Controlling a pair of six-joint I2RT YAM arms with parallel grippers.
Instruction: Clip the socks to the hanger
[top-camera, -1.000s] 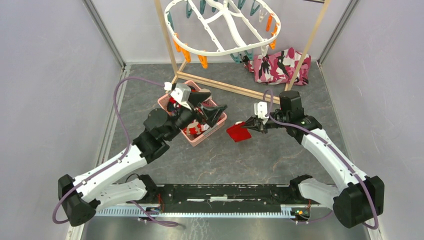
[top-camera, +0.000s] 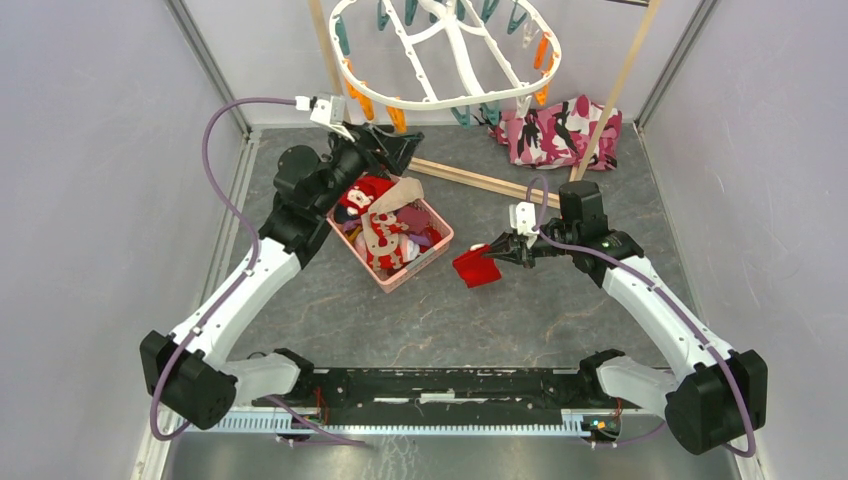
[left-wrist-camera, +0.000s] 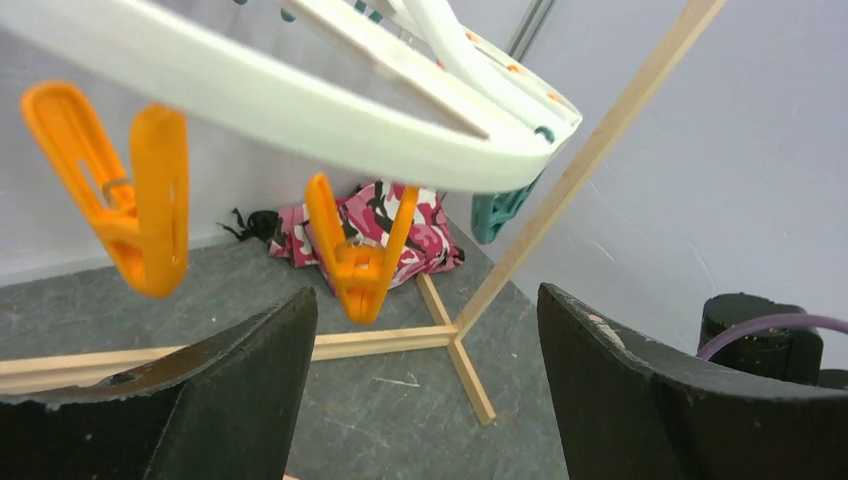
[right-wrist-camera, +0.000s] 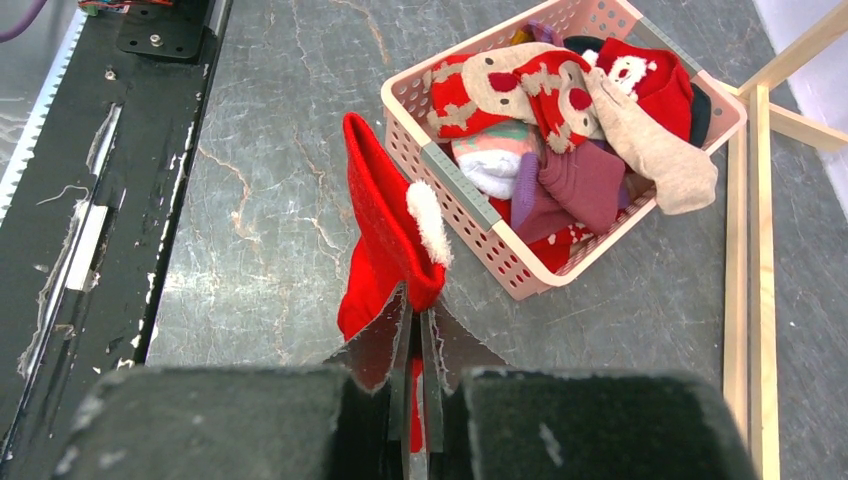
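Observation:
A red sock with a white patch (right-wrist-camera: 375, 230) hangs from my right gripper, whose fingers are shut on it. In the top view this red sock (top-camera: 477, 267) is to the right of the basket, over the floor. The white round hanger (top-camera: 445, 103) is at the top, with teal and orange clips round its rim. My left gripper is raised just below the hanger's near rim, fingers apart and empty. Between its fingers, farther off, an orange clip (left-wrist-camera: 360, 275) shows under the rim; another orange clip (left-wrist-camera: 150, 215) is to the left.
A pink basket (top-camera: 410, 272) full of socks stands below my left arm. Wooden poles (top-camera: 480, 181) frame the back of the floor, and a pink camouflage cloth (top-camera: 555, 135) lies behind them. The front middle of the floor is clear.
My left arm has moved back and leftward from over the basket towards the hanger's near rim. The hanger has shifted slightly. My right arm and the red sock have stayed put.

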